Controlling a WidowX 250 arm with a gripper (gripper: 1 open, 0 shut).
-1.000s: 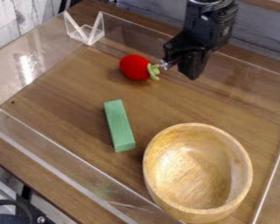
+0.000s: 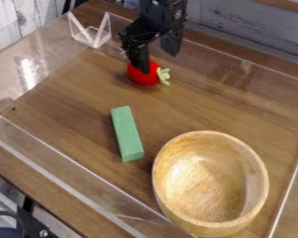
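Note:
My black gripper (image 2: 142, 58) hangs at the top centre, directly over a red round object with a pale green stem (image 2: 145, 77), its fingers open and reaching down at the object's top, partly covering it. Whether the fingertips touch it is unclear. A green rectangular block (image 2: 127, 133) lies on the wooden surface left of centre. A large round wooden bowl (image 2: 211, 181) sits empty at the lower right.
A clear plastic stand (image 2: 89, 32) is at the top left. Transparent walls edge the wooden surface (image 2: 71, 102). The right middle of the surface is free.
My gripper has moved left from beside the stem to over the red object. The red object, green block and bowl look unmoved.

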